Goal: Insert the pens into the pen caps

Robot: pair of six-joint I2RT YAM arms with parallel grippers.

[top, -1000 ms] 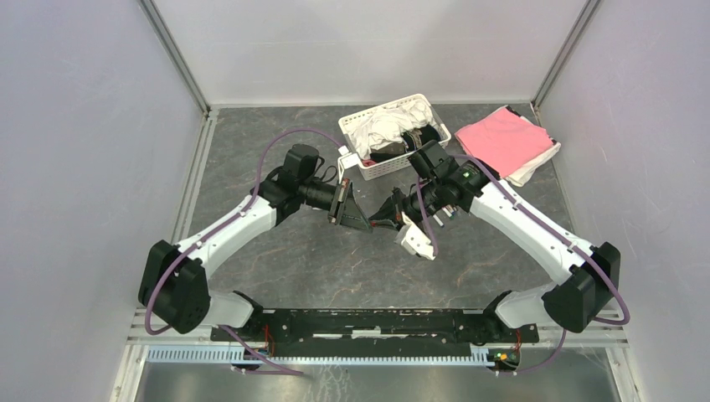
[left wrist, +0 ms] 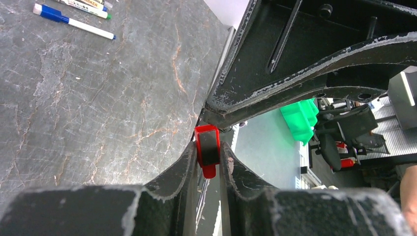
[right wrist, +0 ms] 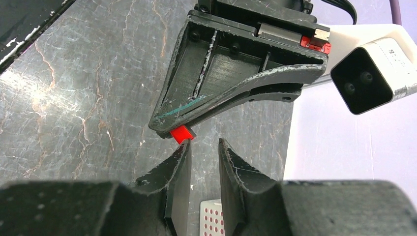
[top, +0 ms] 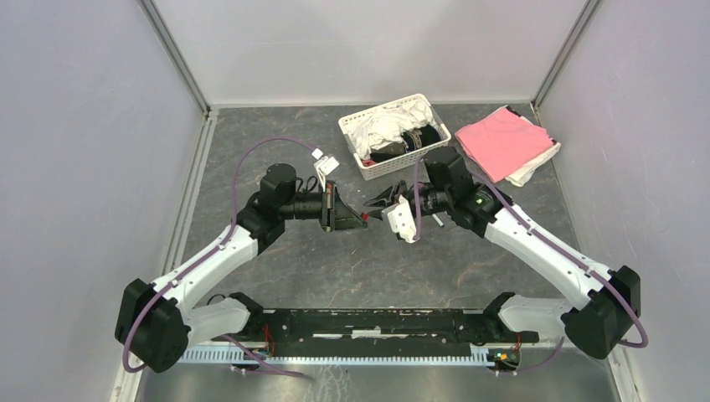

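Near the middle of the table, my left gripper is shut on a small red cap with a dark patch on it, which pokes out past the fingertips. Close on its right is my right gripper, its fingers part open and empty. In the right wrist view the cap's red end shows just beyond one of the right fingertips; whether they touch cannot be told. A white marker with a blue cap lies on the table, beside other markers partly cut off by the frame.
A white basket of cloth and dark items stands at the back. Pink and white folded cloths lie at the back right. The front of the table is clear.
The left arm has shifted left and kept the cap. My right gripper met the left one a second ago and is now close to it.
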